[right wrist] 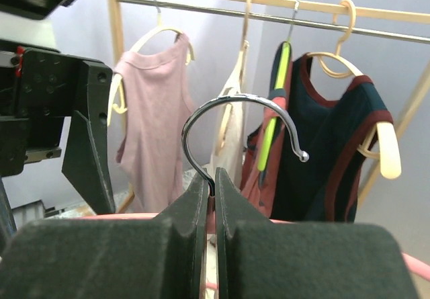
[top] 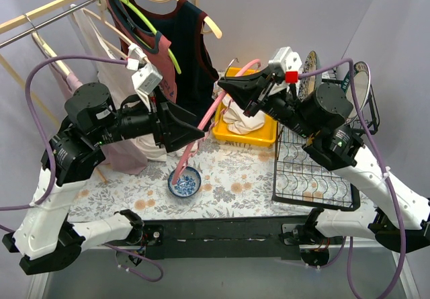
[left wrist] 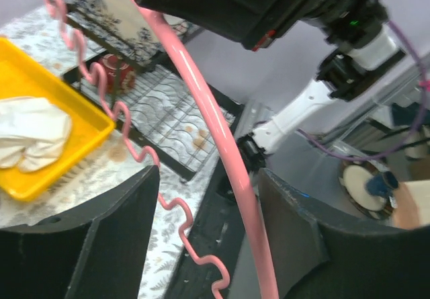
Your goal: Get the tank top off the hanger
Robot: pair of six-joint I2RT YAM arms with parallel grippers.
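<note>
A bare pink hanger [top: 209, 114] with a wavy lower bar and a metal hook [right wrist: 245, 99] hangs above the table, tilted. My right gripper [top: 225, 87] is shut on it just below the hook. My left gripper [top: 195, 130] is part open at the hanger's lower arm; in the left wrist view the pink bar [left wrist: 225, 141] runs between its fingers, and I cannot tell if they touch it. No garment hangs on this hanger. On the rack are a pink tank top [right wrist: 156, 104] and a navy tank top [right wrist: 329, 151] with maroon trim.
A yellow bin [top: 272, 132] holds a crumpled whitish cloth [top: 242, 120]. In front stands a blue-patterned bowl [top: 184, 181]. A wire dish rack [top: 314, 205] with plates is at the right; the clothes rack's rail [top: 47, 27] is at the back left.
</note>
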